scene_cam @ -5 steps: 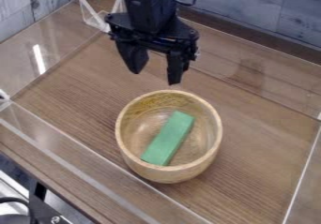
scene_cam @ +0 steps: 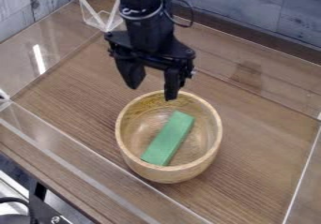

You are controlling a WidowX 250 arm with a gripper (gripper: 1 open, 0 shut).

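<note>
A round pale wooden bowl (scene_cam: 138, 148) sits on the brown table, with a green rectangular block (scene_cam: 168, 139) lying inside it. Above the bowl's back rim hangs my black gripper (scene_cam: 150, 73), its fingers spread apart with nothing seen between them.
The wooden table (scene_cam: 251, 162) is clear to the right and left of the bowl. A blue-grey plank wall (scene_cam: 264, 22) runs along the back right. A clear, three-cornered plastic piece shows at the top left, and a black item at the bottom left corner.
My gripper has come down and slightly forward toward the bowl. The bowl and green block have not moved.
</note>
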